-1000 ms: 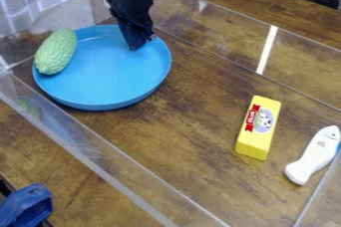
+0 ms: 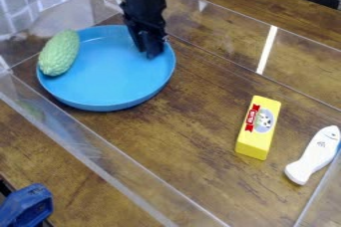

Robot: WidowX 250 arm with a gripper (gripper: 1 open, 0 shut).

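The black gripper is at the top of the view, low at the back rim of a blue round plate. Whether it is open or shut, and whether anything is between its fingers, is hard to see. A pale green textured vegetable lies on the left of the plate.
A yellow box with a red label and a white elongated object lie on the wooden table at the right. A blue object is at the bottom left. The middle of the table is clear.
The gripper has moved a little to the right and down along the plate's back edge. The plate has shifted slightly to the right and down.
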